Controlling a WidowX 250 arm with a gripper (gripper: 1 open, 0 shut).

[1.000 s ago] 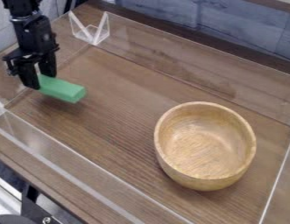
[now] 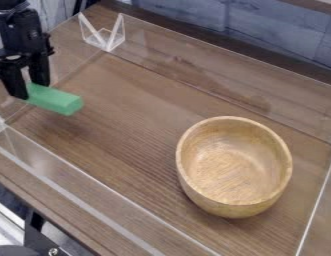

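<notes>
My black gripper (image 2: 29, 78) is at the left edge of the camera view, just over a flat green object (image 2: 54, 100) that lies low over or on the wooden table (image 2: 141, 80). Whether the fingertips grip the green object's near-left end or only stand over it is hard to tell. A round pale wooden bowl (image 2: 233, 166) sits at the right of the table, well apart from the gripper.
A clear plastic V-shaped object (image 2: 104, 35) stands at the upper left, behind the gripper. The middle and back of the table are clear. White edges border the table at the lower left and right.
The gripper and the green object have moved left, toward the table's left edge, since about a second ago. The bowl has not moved.
</notes>
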